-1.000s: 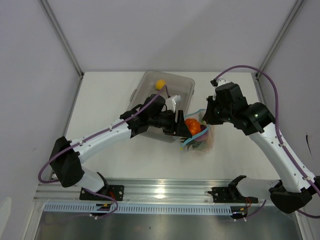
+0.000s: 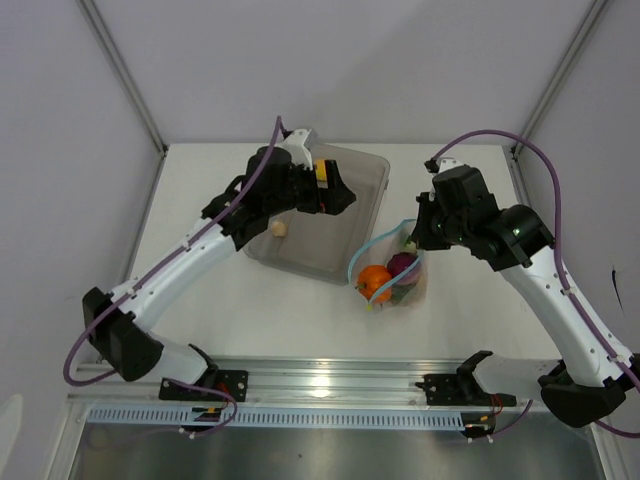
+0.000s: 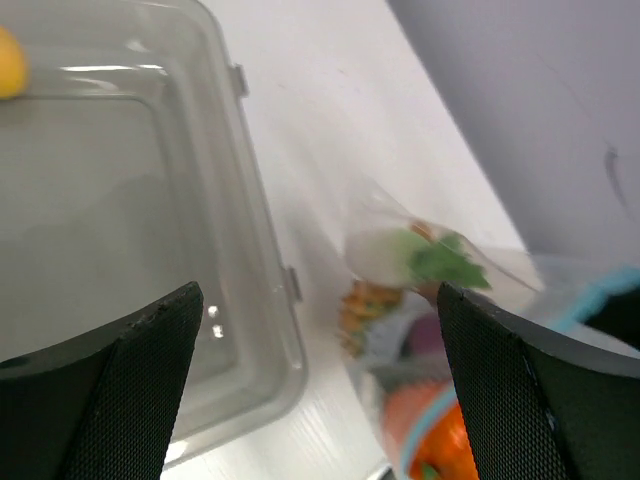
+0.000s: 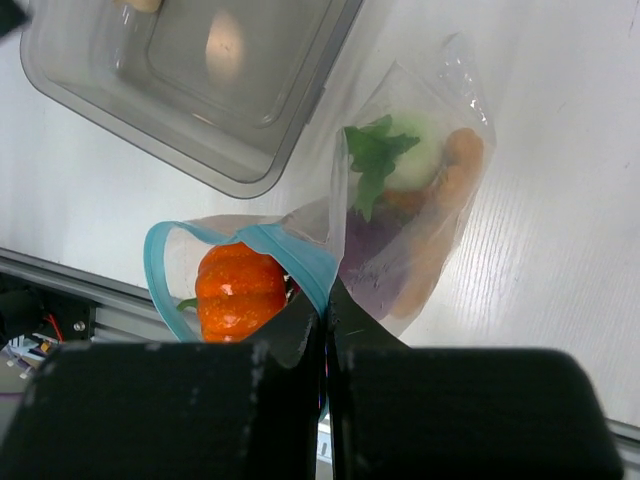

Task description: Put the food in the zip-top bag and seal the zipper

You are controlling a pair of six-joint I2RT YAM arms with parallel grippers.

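The zip top bag (image 2: 390,290) stands open, holding an orange pepper (image 4: 240,290), a purple item (image 2: 405,265), greens (image 4: 375,150) and other food. My right gripper is shut on the bag's rim by the blue zipper. My left gripper (image 2: 325,190) is open above the grey container (image 2: 310,250); in the left wrist view nothing is between its fingers. A yellow food item (image 3: 8,62) and a pale item (image 2: 280,229) are in the container.
The container sits just left of and behind the bag. White table (image 2: 200,310) is clear at left front and right.
My left gripper has moved up and back from the bag to over the container. The orange pepper, earlier at that gripper, now rests lower in the bag. The right arm is nearly still.
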